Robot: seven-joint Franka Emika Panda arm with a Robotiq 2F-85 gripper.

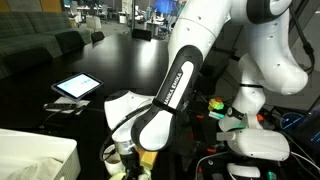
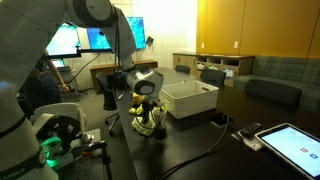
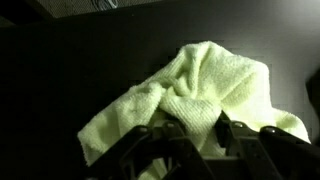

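Note:
A pale yellow cloth [image 3: 205,75] lies crumpled on the dark table in the wrist view. My gripper is down at the cloth, its black fingertips apart with a bunched fold between them. Whether they press on that fold cannot be told. Seen from exterior view 1, the arm's white wrist housing [image 1: 135,112] stands over the front of the table and hides much of the cloth [image 1: 137,174]. Exterior view 2 shows the cloth [image 2: 147,118] under the arm, near the table's edge.
A white cup [image 1: 111,156] stands close beside the gripper, partly hidden. The white bin [image 1: 35,155] is to the left in exterior view 1. A tablet [image 1: 77,85] and a cable lie farther back; much of the dark table beyond is bare.

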